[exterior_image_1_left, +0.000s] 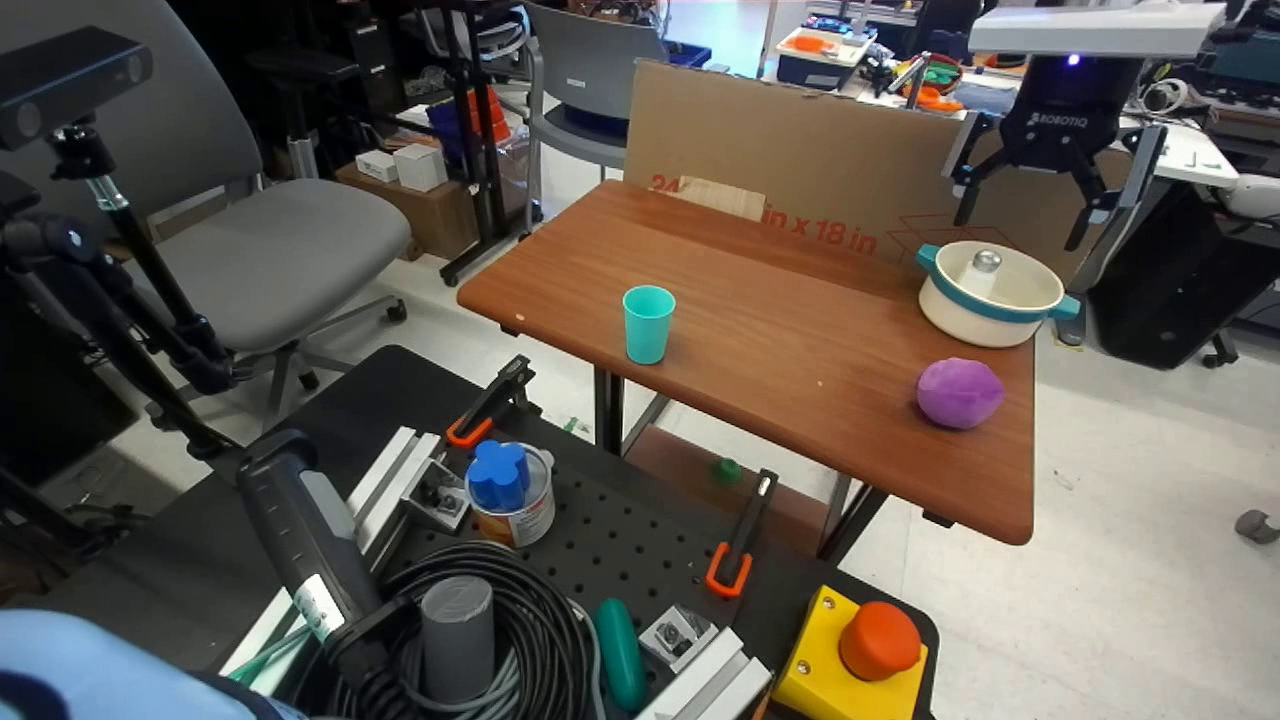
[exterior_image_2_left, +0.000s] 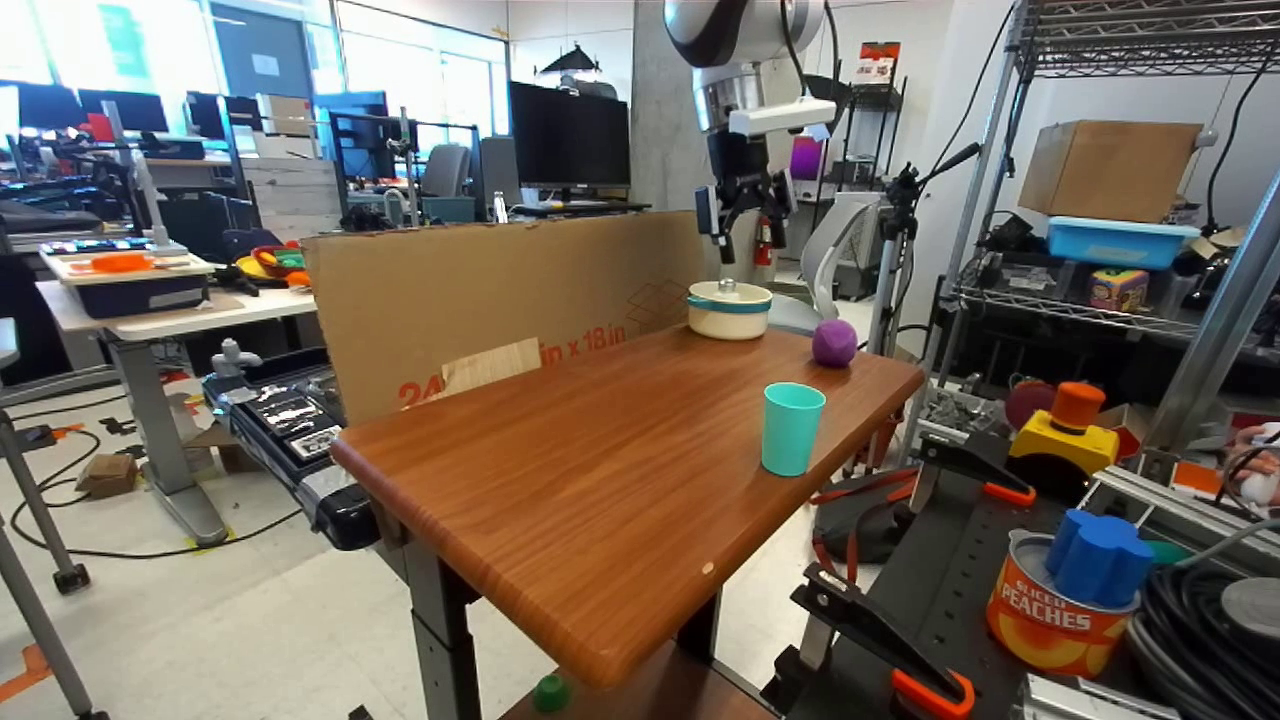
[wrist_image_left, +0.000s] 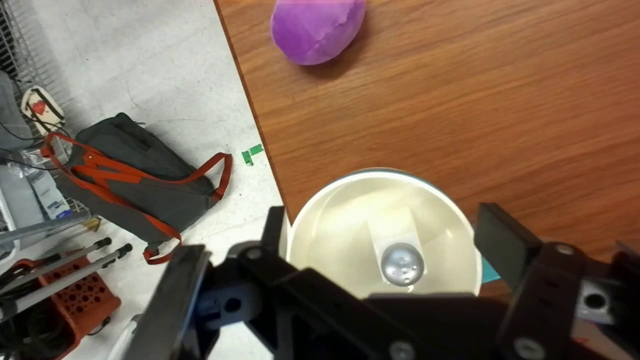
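Note:
My gripper (exterior_image_1_left: 1020, 223) hangs open above the cream pot (exterior_image_1_left: 974, 322), with nothing between its fingers. Teal handles stick out from the pot's sides. In the wrist view a pale piece with a shiny silver knob (wrist_image_left: 402, 264) shows in the pot's round, between and below my spread fingers; whether it belongs to a lid or lies inside, I cannot tell. Towards the table's near right corner is a purple ball-like object (exterior_image_1_left: 960, 392), close to the pot but apart from it. A turquoise cup (exterior_image_1_left: 648, 324) stands upright at the near edge, farther left.
The brown table (exterior_image_1_left: 768, 300) is bare through its middle. Behind it rises a cardboard panel (exterior_image_2_left: 504, 306), close to the pot. A black bench (exterior_image_1_left: 600, 528) with clamps, a can and a yellow-and-red button box stands in front.

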